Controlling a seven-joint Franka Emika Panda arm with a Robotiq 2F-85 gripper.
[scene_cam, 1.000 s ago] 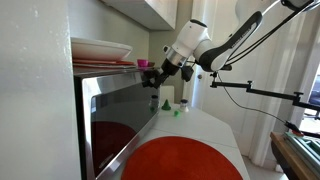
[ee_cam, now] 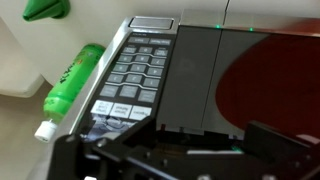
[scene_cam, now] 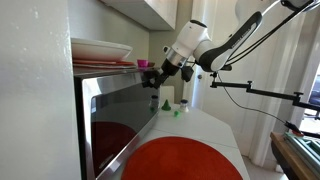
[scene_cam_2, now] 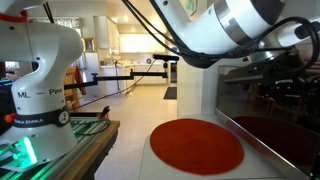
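My gripper is open in front of the microwave, near the far end of its front face. In the wrist view its dark fingers stand apart along the bottom edge, with nothing seen between them. Beyond them are the microwave's keypad and its dark, glossy door, which looks closed. A large red round mat lies flat on the white counter and is mirrored in the door. From the second exterior view, the gripper hangs close to the door; whether it touches cannot be told.
On top of the microwave are a white dish and a pink cup. A green bottle lies beside the keypad end, near a green object. The counter beyond the mat holds a green cone, a small green object and a small jar with a dark cap.
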